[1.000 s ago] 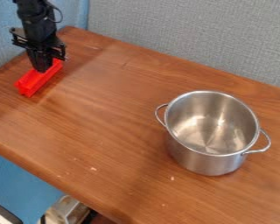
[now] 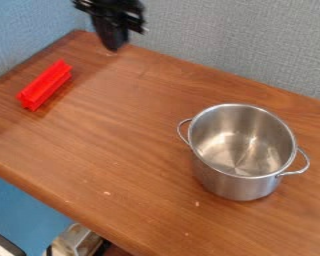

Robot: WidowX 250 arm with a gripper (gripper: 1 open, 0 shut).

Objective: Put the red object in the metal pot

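A red block-like object (image 2: 45,85) lies on the left part of the wooden table, slanting toward the back. The black gripper (image 2: 112,38) hangs at the top of the view, behind and to the right of the red object and clear of it. It is blurred, so how its fingers stand cannot be made out. On the right side of the table stands the metal pot (image 2: 211,172), upright, with a loop handle on either side. Its inside is visible and looks empty.
Bare wooden table (image 2: 116,140) lies between the red object and the pot. A grey wall (image 2: 243,45) rises along the back edge. Some metal and black hardware (image 2: 76,243) shows at the bottom left, beyond the table's front edge.
From right over the red object, the gripper has risen and moved off to the right, toward the back. The red object and the pot stay in place.
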